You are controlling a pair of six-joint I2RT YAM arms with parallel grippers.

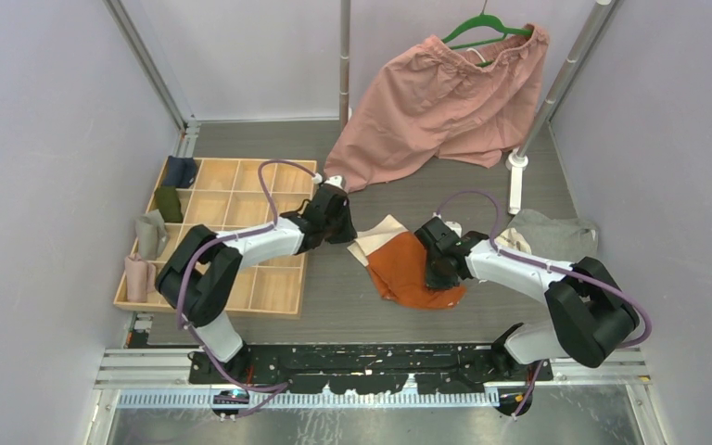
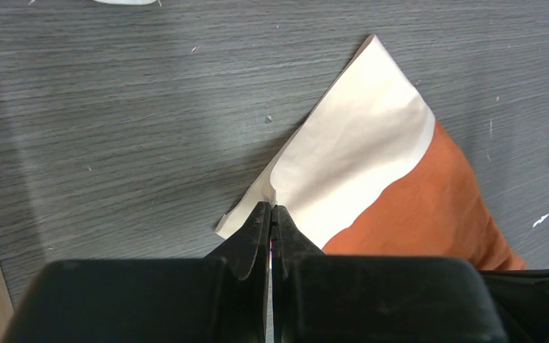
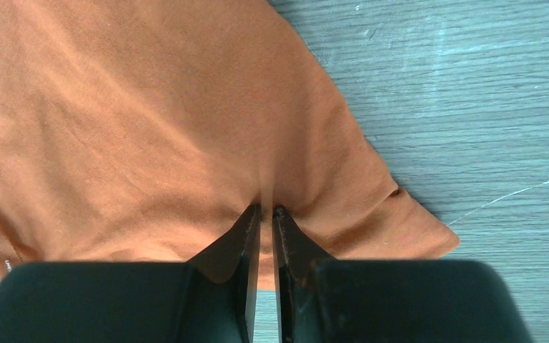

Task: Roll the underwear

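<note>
The orange underwear (image 1: 399,269) with a cream waistband (image 2: 357,136) lies flattened on the grey floor between my arms. My left gripper is shut at the waistband's left edge, where the cream cloth rises in a small crease at the fingertips. My right gripper is closed down on the orange fabric at the other end of the garment, with cloth gathered around its nearly joined fingertips.
A wooden compartment tray (image 1: 269,294) with several rolled cloths stands at the left. Pink shorts (image 1: 426,111) hang from a green hanger at the back. Grey cloth (image 1: 561,236) lies at the right.
</note>
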